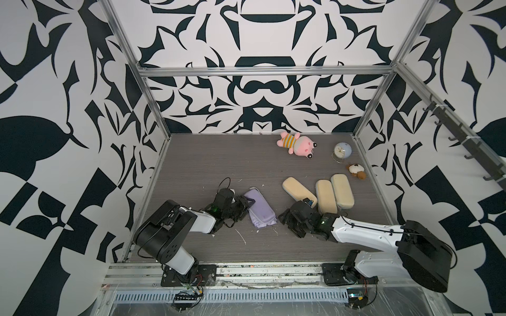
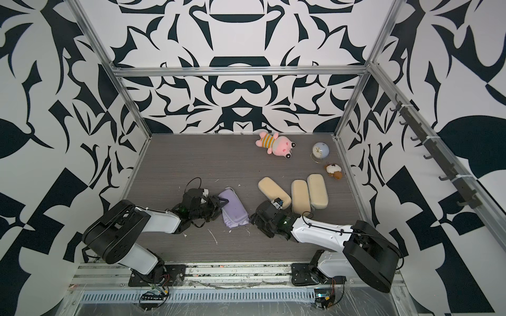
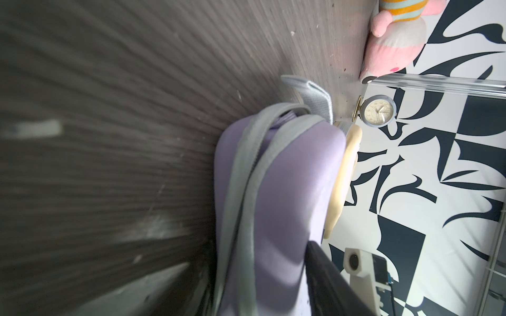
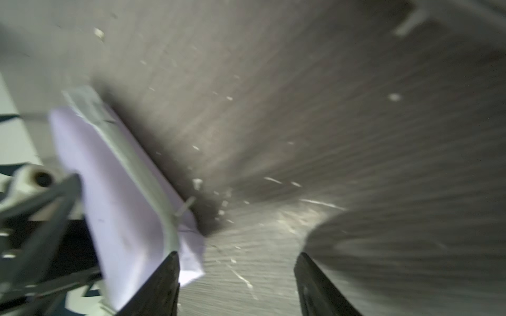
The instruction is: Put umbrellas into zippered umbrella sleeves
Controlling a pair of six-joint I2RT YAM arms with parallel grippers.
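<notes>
A purple zippered sleeve (image 1: 261,210) lies on the table. In the left wrist view its grey zipper runs lengthwise along the purple fabric (image 3: 284,189). My left gripper (image 1: 245,206) is at the sleeve's left side, its fingertips either side of the sleeve's end, part open; whether it grips is unclear. My right gripper stands open just right of the sleeve, bare table between its fingers.
Three cream padded oblong objects (image 1: 342,189) lie at the right. A pink plush toy (image 1: 298,146), a small clock (image 1: 342,150) and a brown-white toy (image 1: 356,170) sit behind. The back left table (image 1: 200,158) is clear.
</notes>
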